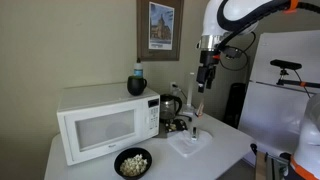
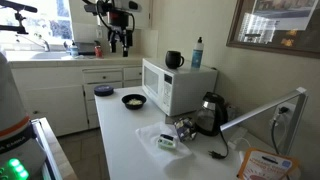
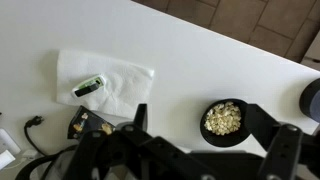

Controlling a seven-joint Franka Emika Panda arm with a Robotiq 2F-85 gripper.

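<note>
High above the table, my gripper stands open, with its two fingers apart and nothing held. A black bowl of pale small pieces sits on the table in front of the microwave; in the wrist view the bowl's contents show between the fingers, well below them. A white towel lies flat on the table. On it rests a small white, green and dark object.
The white microwave carries a black mug and, behind it, a bottle. A kettle stands beside it. A flat, dark round object lies beyond the bowl. The table's front strip is clear.
</note>
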